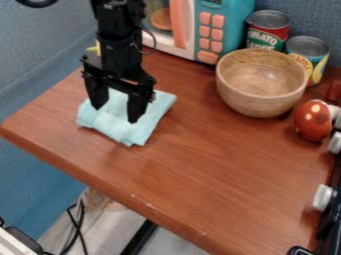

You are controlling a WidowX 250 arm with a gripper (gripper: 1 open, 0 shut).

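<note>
My black gripper (118, 100) hangs low over a light blue folded cloth (120, 125) on the left of the wooden table, its fingertips down at the cloth. The fingers look apart; whether any fabric is between them is not clear. The cloth lies flat, partly hidden behind the gripper.
A wooden bowl (260, 92) sits at the back right, with two cans (268, 28) behind it. A toy microwave (202, 30) stands at the back. A red round object (312, 122) and black equipment line the right edge. The table's middle and front (193, 179) are clear.
</note>
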